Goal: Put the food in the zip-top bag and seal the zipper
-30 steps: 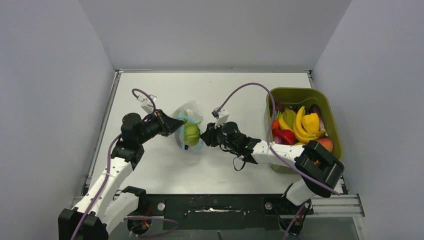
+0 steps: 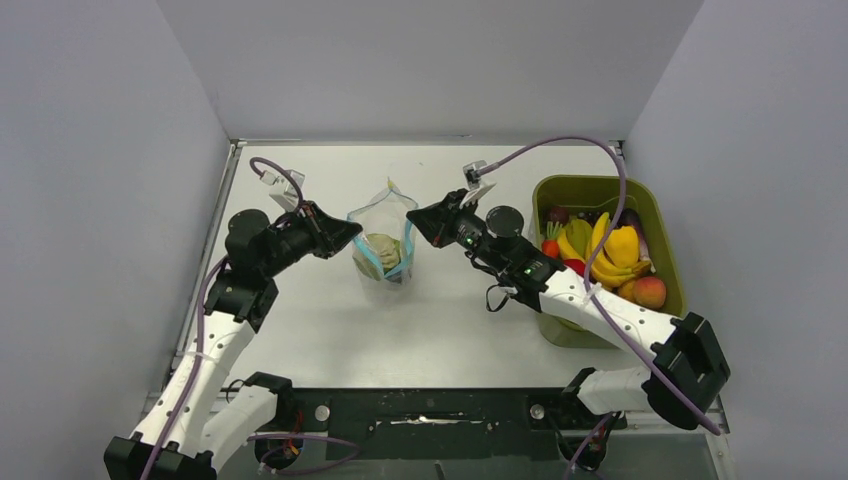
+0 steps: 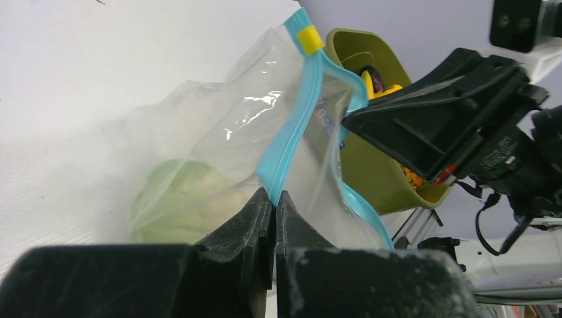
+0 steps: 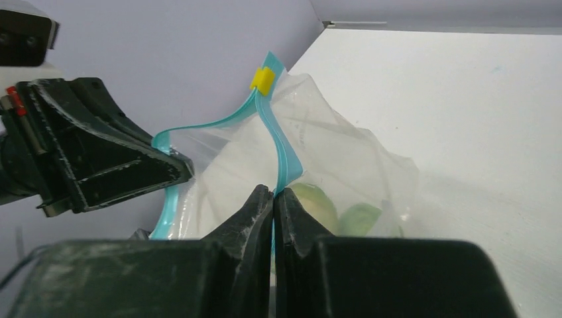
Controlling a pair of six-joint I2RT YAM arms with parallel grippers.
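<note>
The clear zip top bag (image 2: 386,213) with its blue zipper band stands upright mid-table, its mouth spread open between both arms. Inside, pale green food (image 2: 376,256) shows through the plastic. On one side my left gripper is shut on the bag's blue rim. Across the mouth, my right gripper is shut on the opposite rim. A yellow slider sits at the far end of the zipper, where the two blue edges meet; in the right wrist view the slider (image 4: 263,80) is also clear of the fingers.
At the right stands an olive bin (image 2: 662,225) with bananas (image 2: 604,262), a yellow pepper (image 2: 624,246) and other produce, partly under the right arm. The white table (image 2: 450,340) is bare in front of and behind the bag.
The right gripper moved away from the viewer and slightly right. The bag's mouth has spread and risen between the grippers, and the green food is now seen through plastic.
</note>
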